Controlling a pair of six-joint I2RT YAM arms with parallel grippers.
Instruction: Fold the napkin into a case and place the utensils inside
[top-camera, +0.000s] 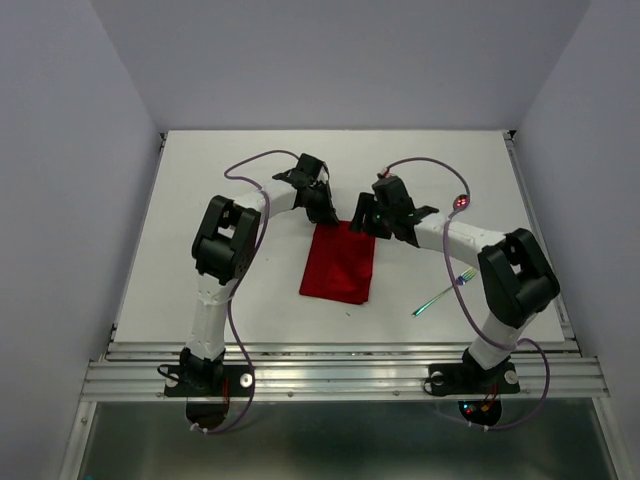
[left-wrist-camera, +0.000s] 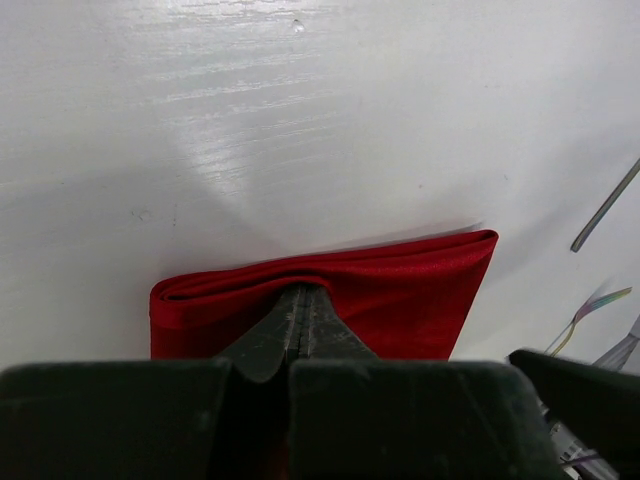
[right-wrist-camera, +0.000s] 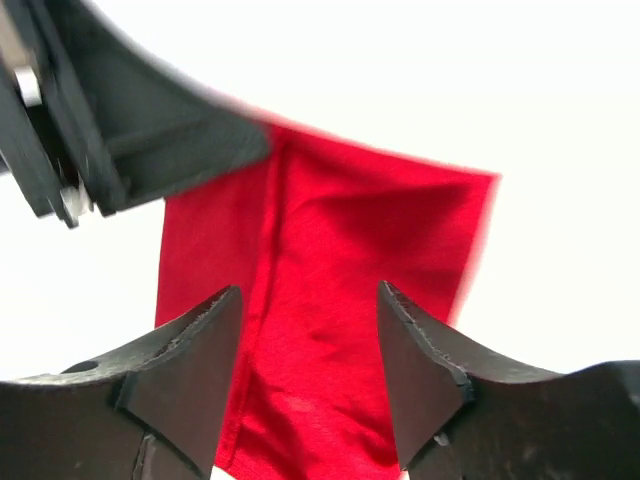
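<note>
The red napkin (top-camera: 336, 272) lies folded into a rectangle on the white table. My left gripper (top-camera: 326, 216) is shut at its far edge; in the left wrist view, the fingertips (left-wrist-camera: 318, 318) pinch the folded edge of the napkin (left-wrist-camera: 400, 310). My right gripper (top-camera: 368, 220) stands open beside the far right corner; in the right wrist view its two fingers frame the napkin (right-wrist-camera: 330, 260), with nothing visibly held. A spoon (top-camera: 461, 202) and a rainbow-coloured fork (top-camera: 434, 299) lie at the right.
The table (top-camera: 180, 160) is clear at the left and back. Walls surround it on the sides and back, and a metal rail runs along the front.
</note>
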